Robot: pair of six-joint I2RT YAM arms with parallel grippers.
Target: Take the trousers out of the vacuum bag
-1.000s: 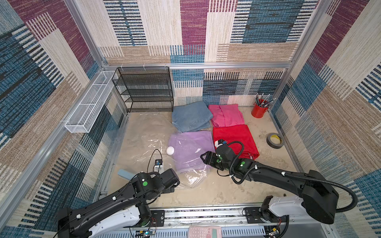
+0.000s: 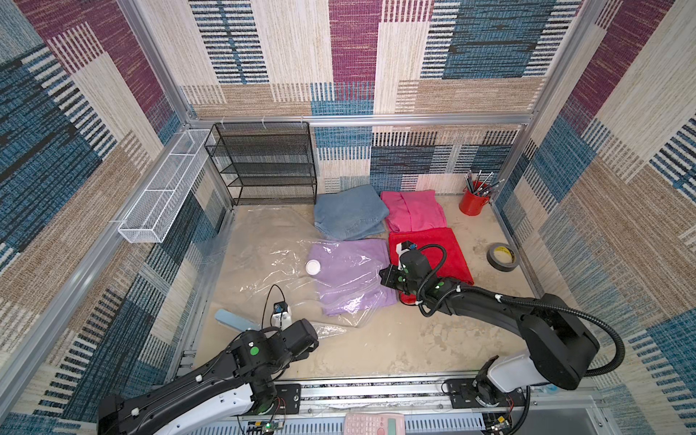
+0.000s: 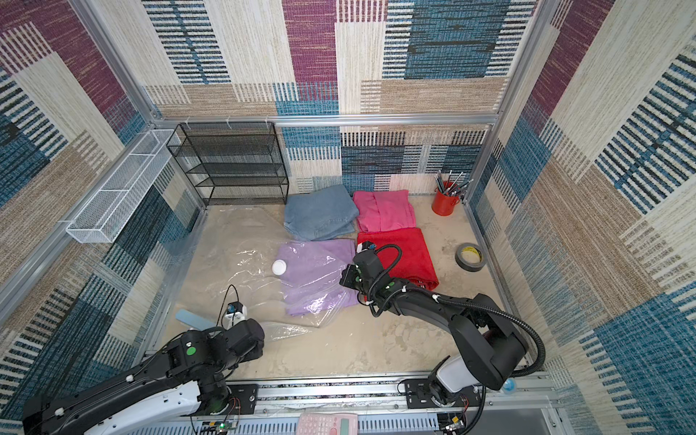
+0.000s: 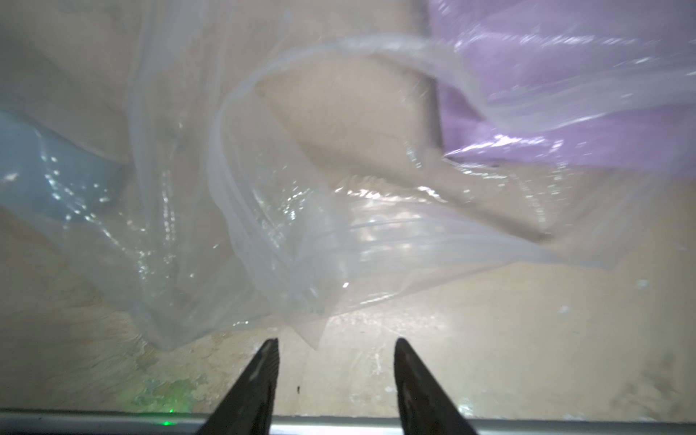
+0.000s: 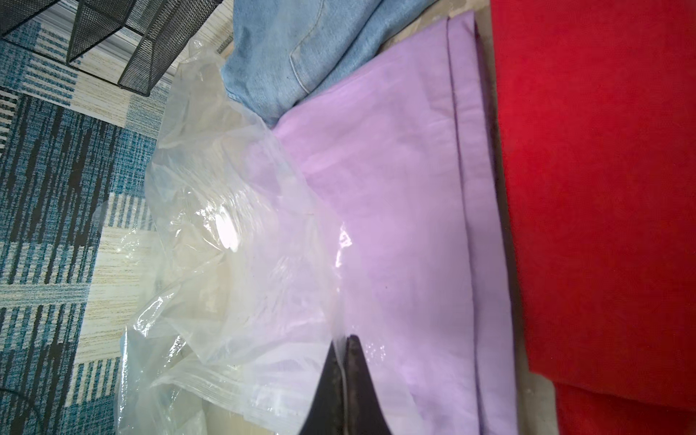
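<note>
The clear vacuum bag point(image 2: 268, 246) lies across the left of the table, with its round white valve point(image 2: 312, 267) on top. Purple folded trousers point(image 5: 406, 181) show partly under the clear film; whether inside it or beneath, I cannot tell. Their right side appears bare in the right wrist view. My right gripper is shut, and the film's edge point(image 5: 339, 297) runs down between its fingertips. Near the bag's front edge my left gripper stands open, its two fingers apart over the bare table, a crumpled film corner point(image 4: 311, 319) just beyond them.
Folded jeans point(image 2: 351, 211), a pink garment point(image 2: 413, 210) and a red one point(image 5: 601, 181) surround the purple trousers. A light-blue strip point(image 2: 235, 320) is at left. Black rack point(image 2: 264, 163), red pen pot point(image 2: 472, 203) and tape roll point(image 2: 501, 256) stand farther out. The front middle is free.
My left gripper has drawn back slightly leftward. My right gripper has moved toward the back and a little right, and the bag's front right edge has shifted with it. The valve has moved slightly.
</note>
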